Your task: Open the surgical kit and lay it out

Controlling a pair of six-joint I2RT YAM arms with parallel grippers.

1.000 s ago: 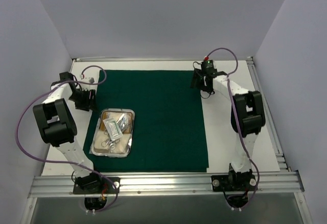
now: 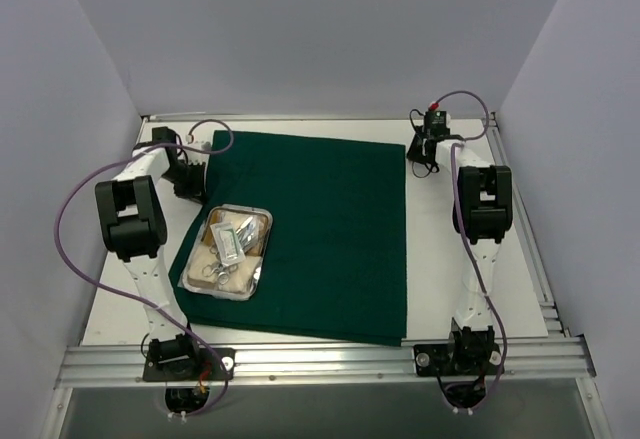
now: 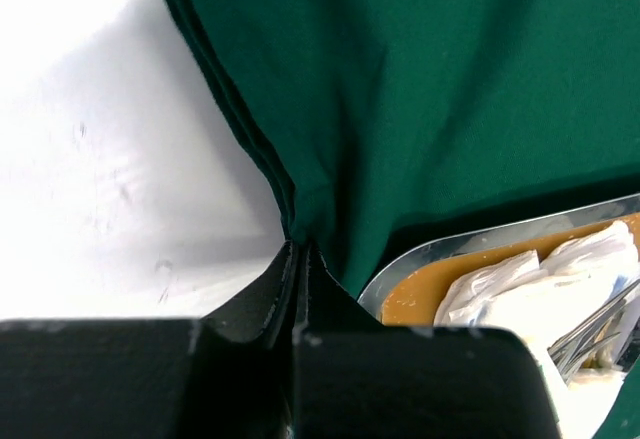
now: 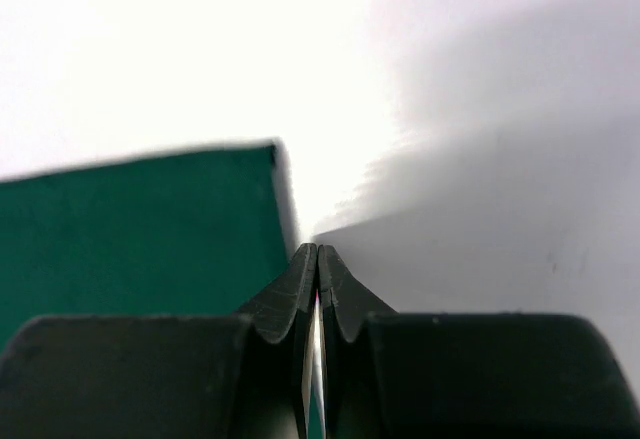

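A dark green drape lies spread on the white table. My left gripper is shut on the drape's left edge, with creases running from the fingertips; from above, this gripper stands at the upper left of the tray. The metal tray rests on the drape's lower left, holding scissors, a white packet and folded gauze. Close by the drape's far right corner, my right gripper is shut just off the right edge, with no cloth showing between its fingers.
A rail runs along the table's front. Bare white table shows to the right of the drape, and a narrow strip lies along the left. Grey walls close in the back and sides.
Both grippers have moved right. The drape's upper part and the tray have shifted right too, and the drape now sits slightly skewed, its far edge slanting down to the right. Near the far right corner, my right gripper closed at the drape's edge but didn't catch the cloth.
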